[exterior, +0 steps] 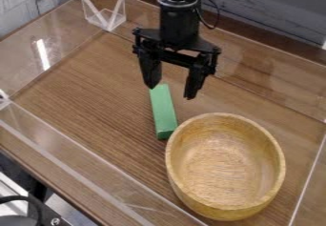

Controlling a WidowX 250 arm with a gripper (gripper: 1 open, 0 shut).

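Observation:
My black gripper point(173, 71) hangs over the wooden table at the upper middle, open, with its two fingers spread apart. Just below it a green block point(163, 111) lies lengthwise on the table. A large yellow bowl point(224, 196) stands to the lower right of the block.
A clear plastic object point(105, 15) sits at the back left. The rest of the left half of the table point(76, 115) and the area right of my gripper are clear. A black cable point(23, 203) shows at the bottom left corner.

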